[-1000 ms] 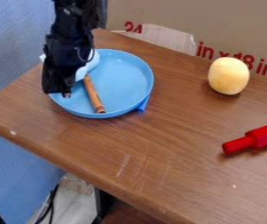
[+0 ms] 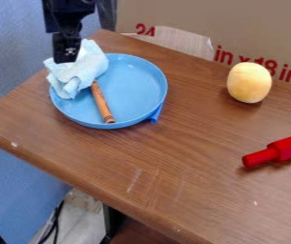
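My black gripper hangs at the upper left, above a crumpled white cloth that lies on the left part of a blue plate. A brown stick-like piece lies on the plate beside the cloth. The state of the fingertips, and whether they touch the cloth's top, is hard to tell.
A round pale yellow object sits at the back right. A red cylinder lies at the right. A small blue item is by the plate's edge. A cardboard box stands behind. The table's middle and front are clear.
My gripper has risen from low over the plate's left side to the upper left, uncovering the white cloth beneath it.
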